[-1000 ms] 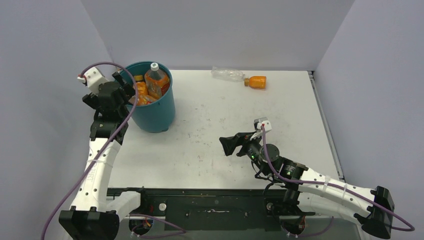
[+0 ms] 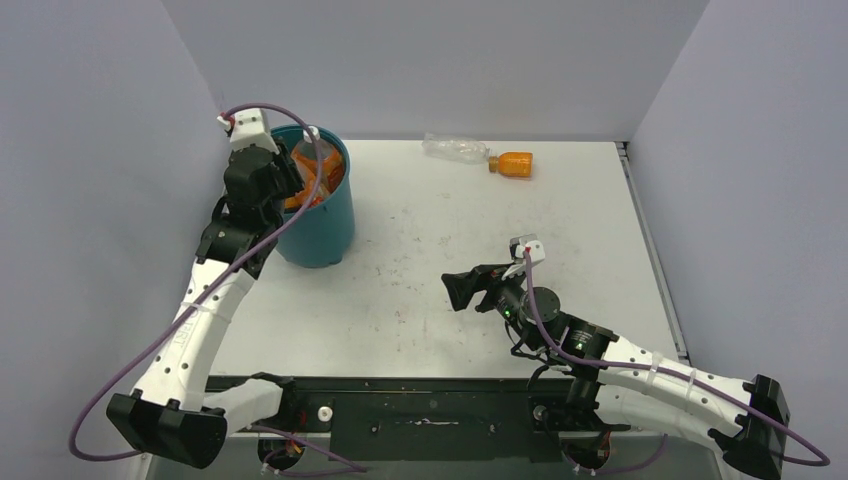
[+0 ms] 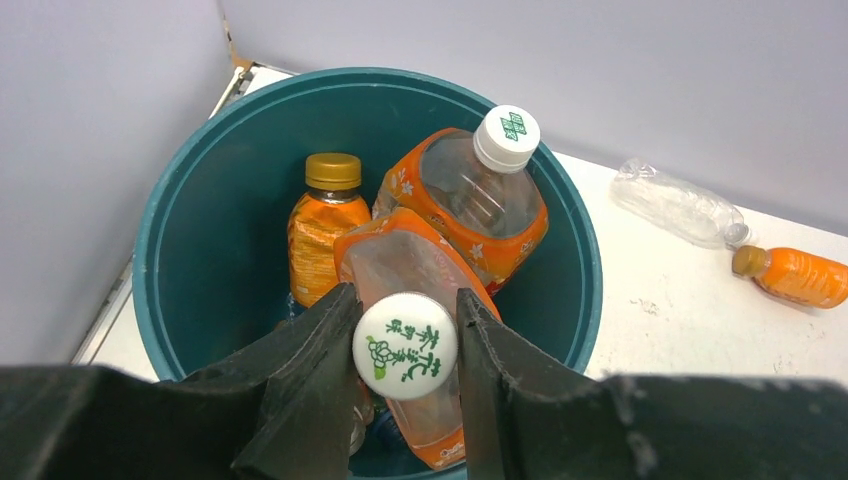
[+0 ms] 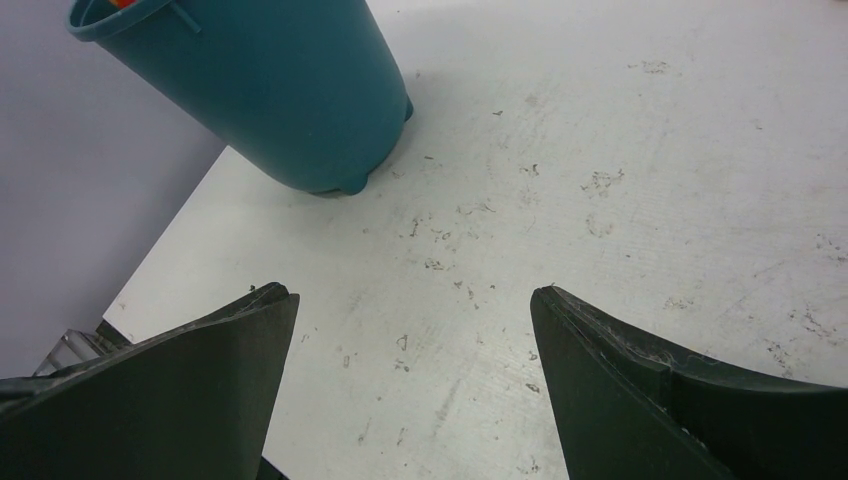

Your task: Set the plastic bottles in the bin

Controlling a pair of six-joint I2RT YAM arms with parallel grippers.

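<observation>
The teal bin [image 2: 325, 230] stands at the table's back left. Over its mouth, my left gripper is shut on the white cap of a clear bottle [image 3: 400, 262] with an orange label, whose body reaches down into the bin. Beside it inside lie a bottle with a white cap [image 3: 505, 140] and a small orange bottle [image 3: 327, 230] with a yellow cap. On the table at the back lie a clear bottle [image 2: 456, 148] and a small orange bottle [image 2: 512, 164], nearly touching. My right gripper is partly open above the table, nothing between its fingers.
Grey walls [image 2: 450, 70] close in the back and sides. Between the bin and the right arm the white table [image 2: 400, 260] is clear, with dark scuffs. The purple hose [image 2: 245, 255] of the left arm loops across the bin's mouth.
My left gripper has moved right over the bin, and its spread fingers have shut on a bottle's cap. The bin has shifted slightly right. The right arm has hardly moved.
</observation>
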